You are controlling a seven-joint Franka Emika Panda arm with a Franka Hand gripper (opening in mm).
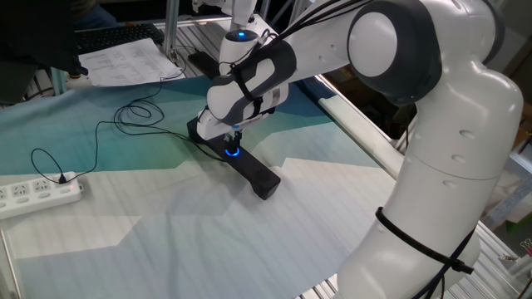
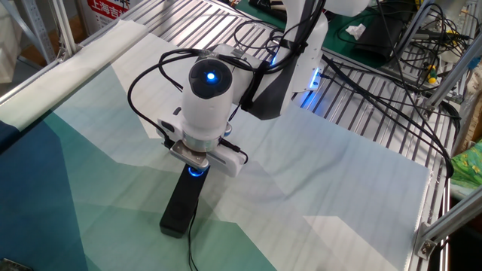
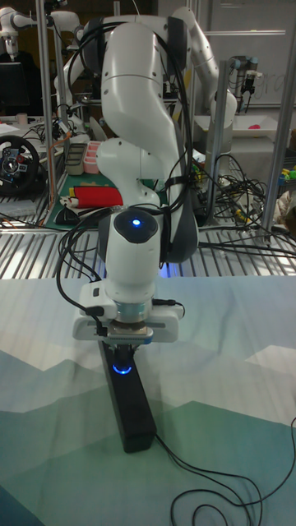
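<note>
A long black bar-shaped device, like a soundbar point(image 1: 253, 172), lies on the patterned cloth, with a blue-lit ring point(image 3: 122, 370) around a control on its top. My gripper point(image 3: 122, 357) points straight down over that ring, its dark fingertips at or just above the control. Whether they touch it or grip it is hard to make out, as is the gap between them. From exterior view 2 the hand's white body hides the fingers, while the near part of the soundbar point(image 2: 178, 205) and some of the blue ring point(image 2: 197, 172) show.
A thin black cable point(image 1: 97, 137) runs in loops across the cloth from the bar's area to a white power strip point(image 1: 37, 195). Papers point(image 1: 129, 62) and a keyboard point(image 1: 112, 37) lie beyond the cloth. Much of the cloth point(image 2: 301, 188) around the bar is bare.
</note>
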